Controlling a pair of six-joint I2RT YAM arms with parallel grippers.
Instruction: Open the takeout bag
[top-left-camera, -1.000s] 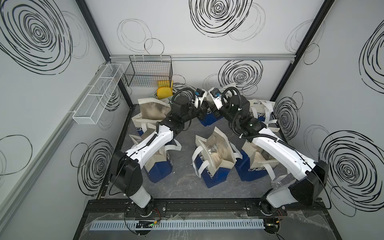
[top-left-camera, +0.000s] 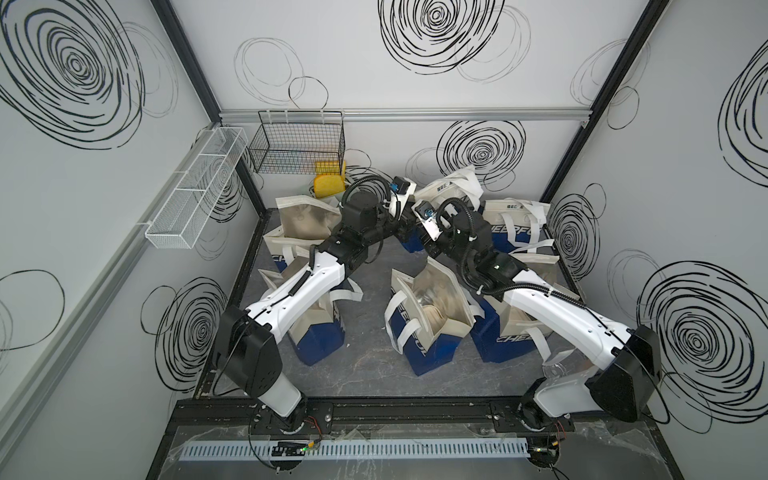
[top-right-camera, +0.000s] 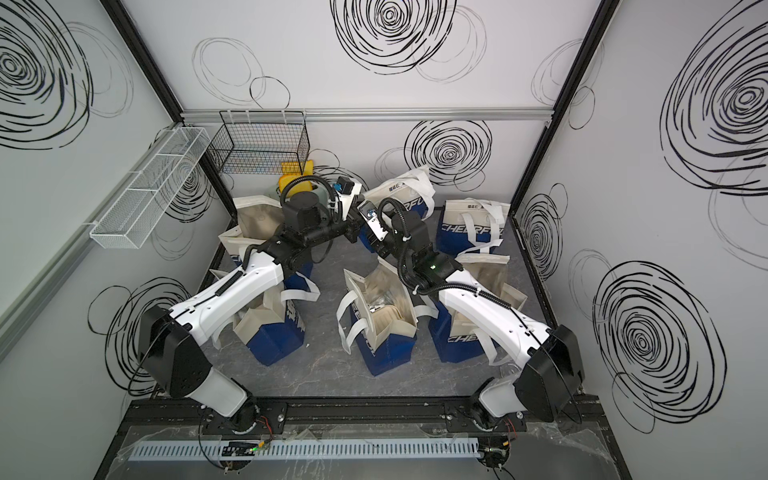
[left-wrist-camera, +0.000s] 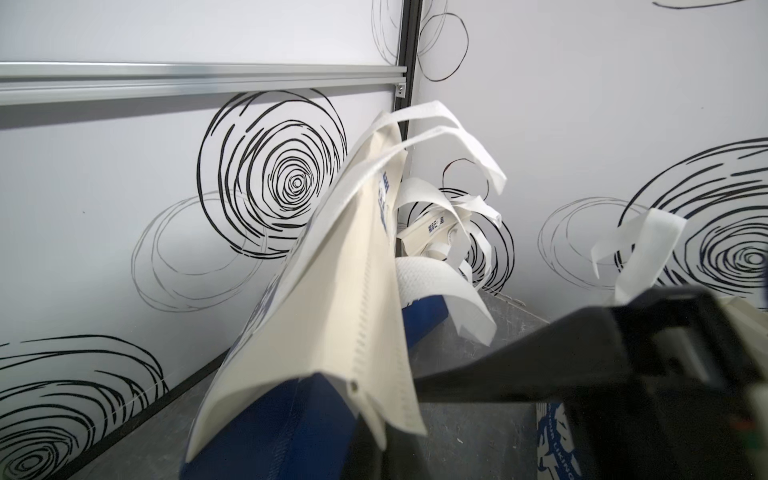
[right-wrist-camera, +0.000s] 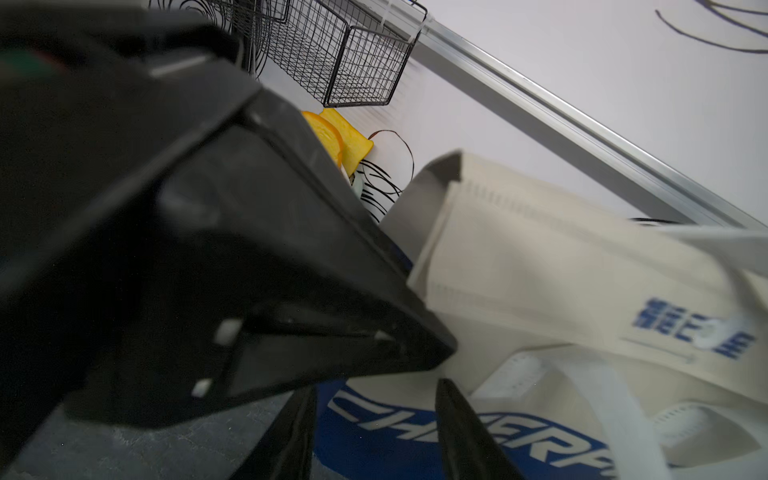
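A closed-topped white and blue takeout bag stands at the back middle, where both grippers meet. My left gripper is at its left side; the bag's folded cream top fills the middle of the left wrist view, with straps hanging to the right. My right gripper is just in front of the bag; in the right wrist view the cream flap with printing lies beyond a large dark gripper body. The fingertips of both grippers are largely hidden or blurred, so what lies between them is unclear.
Several open bags stand around the floor, including one at front middle and others on both sides. A black wire basket and a white rack hang on the walls, with yellow items below the basket. Bare floor lies in the middle.
My right gripper has shifted slightly down and left toward the front, and its arm has lowered a little. The back bag's top shows more. The left arm has moved slightly.
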